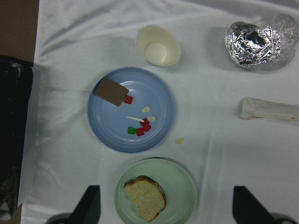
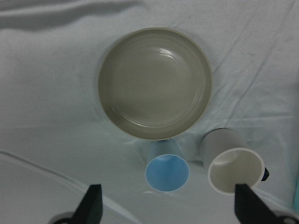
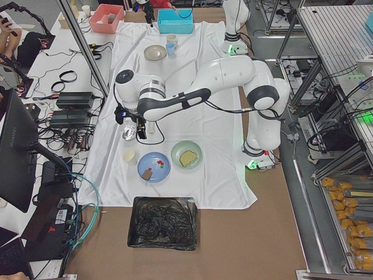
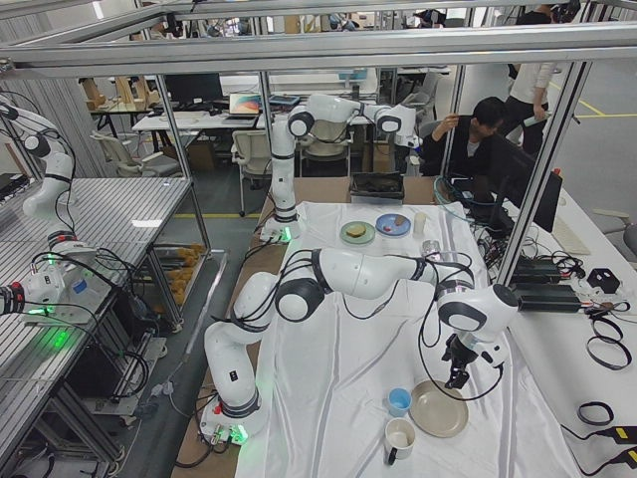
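My left gripper (image 3: 137, 125) hangs near a foil bundle (image 1: 252, 44), open and empty above the setting in the left wrist view: a blue plate (image 1: 112, 130) with brown piece and small red, green and pale bits, a green plate (image 1: 182, 196) with bread (image 1: 142, 198), a cream cup (image 1: 158, 52) and a pale roll (image 1: 266, 108). My right gripper (image 4: 460, 370) is open over a beige plate (image 2: 154, 84), a blue cup (image 2: 166, 172) and a white mug (image 2: 233, 170), all seen in the right wrist view.
A black lined bin (image 3: 162, 224) lies beyond the cloth edge by the plates. A blue container (image 3: 175, 22) and red bin (image 3: 105, 18) stand at the other end. The cloth between the two settings is mostly clear.
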